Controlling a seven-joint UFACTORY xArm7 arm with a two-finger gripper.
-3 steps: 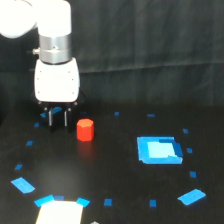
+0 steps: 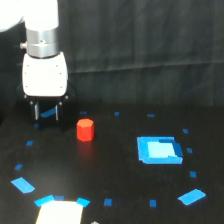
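Note:
A small red block (image 2: 85, 130) with a many-sided outline rests on the dark table, left of centre. Up and to its left hangs my gripper (image 2: 47, 110), pointing down under the white arm (image 2: 46, 75). Two dark fingers stand apart, so it is open, and nothing shows between them. The red block is clear of the fingers. On the right lies a blue-bordered square (image 2: 146, 157) with a white middle (image 2: 160, 150).
Small blue tape marks (image 2: 22, 185) are scattered over the black table. A pale object (image 2: 60, 213) is cut off by the bottom edge. Dark curtains hang behind. The middle of the table is free.
My gripper has moved left and appears a little higher in the view, farther from the red block. The block and the blue-bordered square have stayed in place.

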